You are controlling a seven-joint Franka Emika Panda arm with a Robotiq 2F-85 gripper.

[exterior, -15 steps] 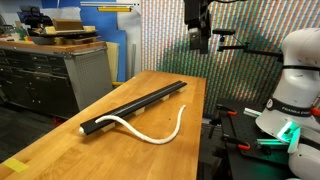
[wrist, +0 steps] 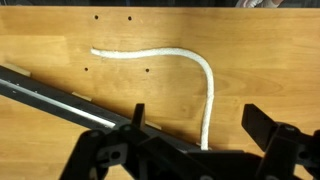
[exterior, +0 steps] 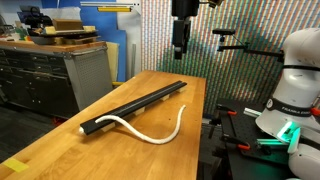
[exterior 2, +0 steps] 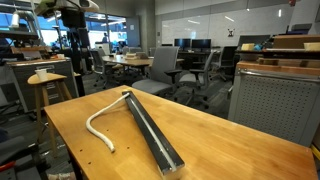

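Observation:
On the wooden table lies a white flexible cord (exterior: 148, 136), bent in a curve; one end rests near the end of a long black channel (exterior: 136, 106). From above, in the wrist view, the cord (wrist: 209, 100) runs across the wood and bends down toward the channel (wrist: 60, 100). My gripper (exterior: 182, 48) hangs well above the table, over the channel's far side in exterior view 1. Its fingers stand wide apart in the wrist view, with nothing between the fingers.
The wooden table (exterior 2: 230, 135) has wide bare room on the side of the channel away from the cord. A wooden stool (exterior 2: 45, 85) stands behind the table. Cabinets (exterior: 50, 75) and office chairs (exterior 2: 165, 65) are in the background.
In exterior view 1 my gripper has moved left and stays high above the table. The cord and the black channel lie where they were.

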